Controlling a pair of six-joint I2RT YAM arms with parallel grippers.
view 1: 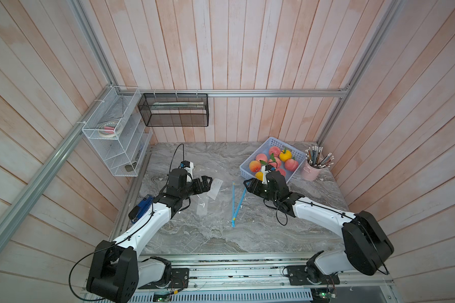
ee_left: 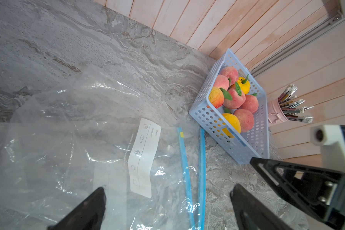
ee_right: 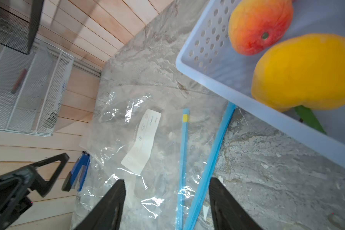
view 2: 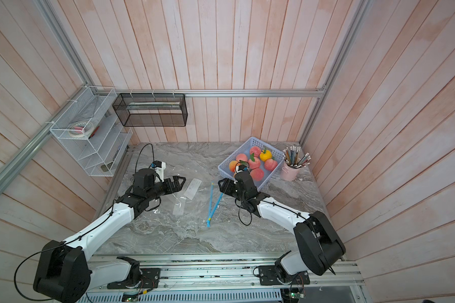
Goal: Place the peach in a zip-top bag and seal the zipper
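Note:
A clear zip-top bag (ee_left: 76, 153) lies flat on the table, with a white label (ee_left: 142, 157) and blue zipper strips (ee_right: 184, 153) toward its right end. A lavender basket (ee_right: 214, 80) holds several peaches (ee_left: 246, 120) and yellow fruit (ee_right: 302, 71). My left gripper (view 1: 203, 184) hangs over the bag, open and empty in its wrist view. My right gripper (view 1: 253, 186) is above the zipper end by the basket's near-left corner, its fingers apart with nothing seen between them.
A pink cup of brushes (view 1: 311, 171) stands right of the basket. Wire racks (view 1: 116, 131) hang at the left, above a blue tool (view 1: 141, 207). The table's front middle is clear.

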